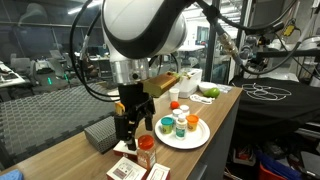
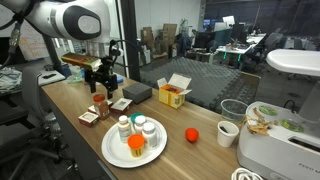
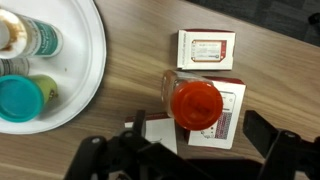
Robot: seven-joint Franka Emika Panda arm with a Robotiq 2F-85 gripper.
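A jar with an orange-red lid [image 3: 195, 104] stands on the wooden table, surrounded by flat white-and-red boxes. My gripper is open over it, one finger to each side of the lid in the wrist view. In exterior view 1 the fingers reach down close to the jar [image 1: 147, 155]; whether they touch it cannot be told. From the other side, exterior view 2 has the jar [image 2: 100, 106] just below the gripper [image 2: 101, 86].
A white plate [image 2: 116, 157] with several small containers lies beside the jar. Flat boxes [image 3: 205, 46] sit close around it. Farther along are a red ball [image 2: 192, 134], a white cup [image 2: 228, 133], a yellow box [image 2: 174, 94] and a dark grey block [image 1: 101, 133].
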